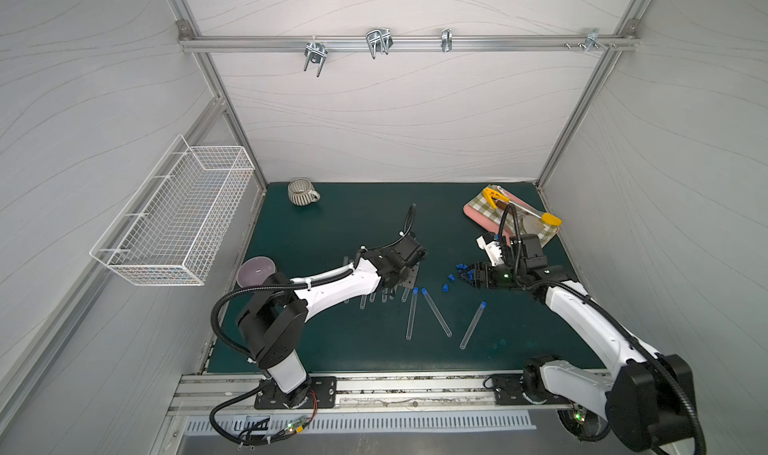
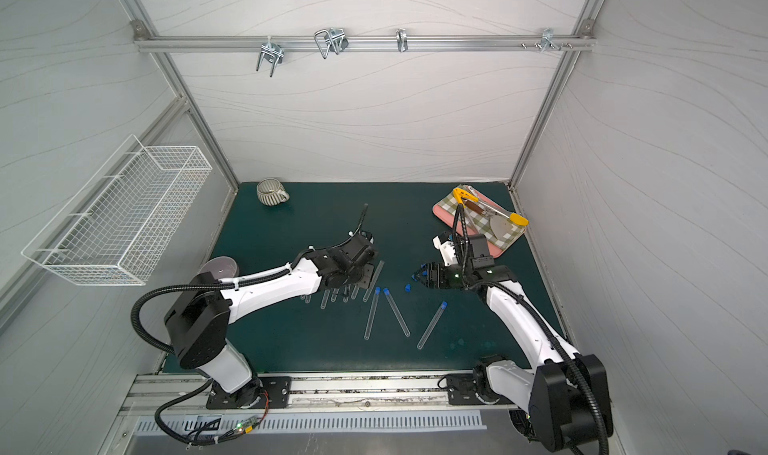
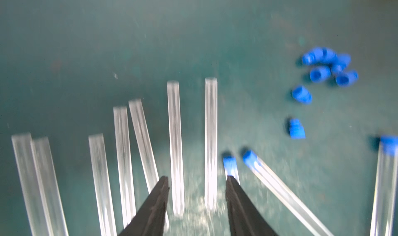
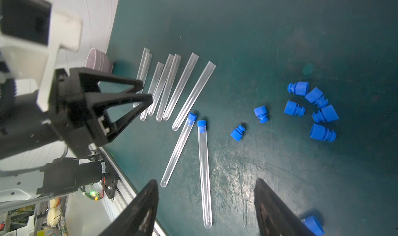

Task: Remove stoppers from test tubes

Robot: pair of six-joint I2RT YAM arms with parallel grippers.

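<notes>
Several uncapped clear tubes (image 3: 176,149) lie on the green table in the left wrist view, below my open left gripper. Three tubes still wear blue stoppers, among them one upright in frame, one slanted and one at the right edge of the left wrist view (image 3: 383,186). Several loose blue stoppers (image 4: 321,132) lie in a scattered group to the right of the tubes. My right gripper stands open over this area, nothing between its fingers.
A purple bowl (image 1: 254,267) sits at the left, a mug (image 1: 302,191) at the back left, and a pink tray with cloth and tools (image 1: 512,213) at the back right. A wire basket (image 1: 176,215) hangs on the left wall. The back middle is clear.
</notes>
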